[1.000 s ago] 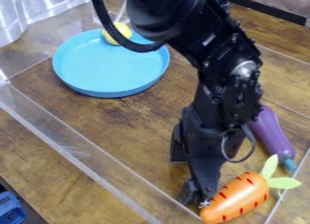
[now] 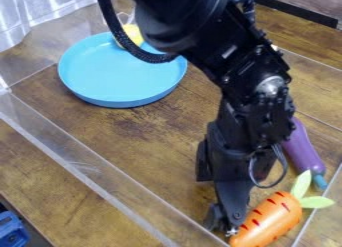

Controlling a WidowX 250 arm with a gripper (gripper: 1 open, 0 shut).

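My black gripper [image 2: 221,191] is low at the right of the wooden table, its fingers down beside a toy carrot [image 2: 269,220] with orange body and green leaves. The lower finger reaches the carrot's left end. Whether anything is between the fingers, and how far apart they are, is hard to tell. A purple toy eggplant [image 2: 301,151] lies behind the carrot, partly hidden by my arm.
A blue plate [image 2: 114,76] with a yellow object [image 2: 124,35] sits at the back left. Clear plastic strips edge the board. A blue item [image 2: 8,231] is at the lower left. The middle-left wood is bare.
My gripper's lower finger has shifted slightly to the right, and the carrot has shifted slightly right and down with it.
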